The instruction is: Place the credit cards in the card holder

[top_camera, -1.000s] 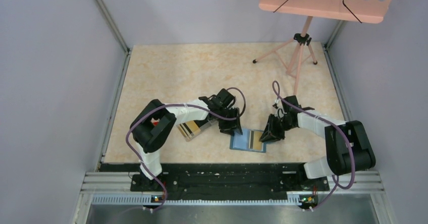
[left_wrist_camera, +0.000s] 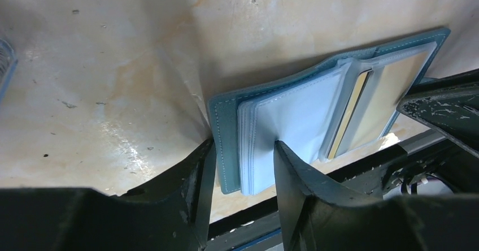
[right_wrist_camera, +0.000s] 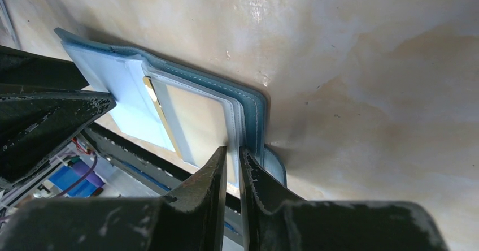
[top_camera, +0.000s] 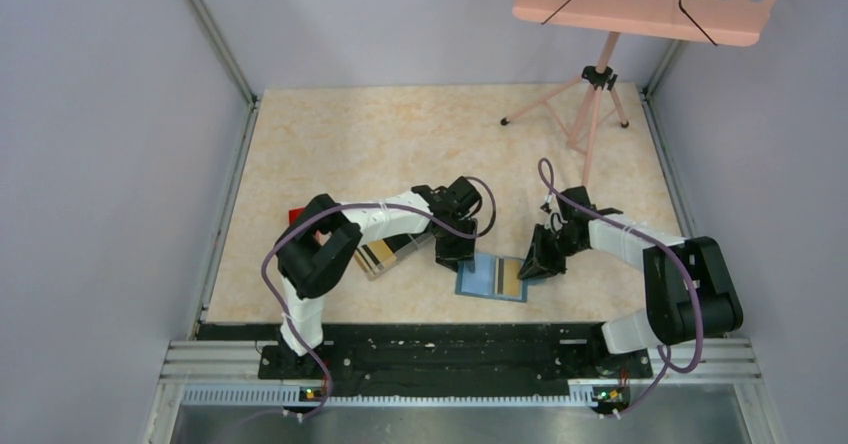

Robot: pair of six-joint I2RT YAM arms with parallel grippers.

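The blue card holder (top_camera: pixel 480 274) lies open on the table near the front edge, with clear sleeves and a gold card (right_wrist_camera: pixel 197 124) in the right-hand sleeve. My left gripper is at the holder's left end, open, its fingertips either side of that edge. My right gripper is at the holder's right end, fingertips close together at the sleeve's edge; whether anything is between them is unclear.
A clear tray (top_camera: pixel 380 264) with gold cards sits under the left arm, with red items behind it at the left. A pink stand (top_camera: pixel 590 114) stands at the back right. The back of the table is clear except for the pink stand at the right.
My left gripper and arm have shifted slightly to the right since a second ago. The right gripper and the holder have barely moved.
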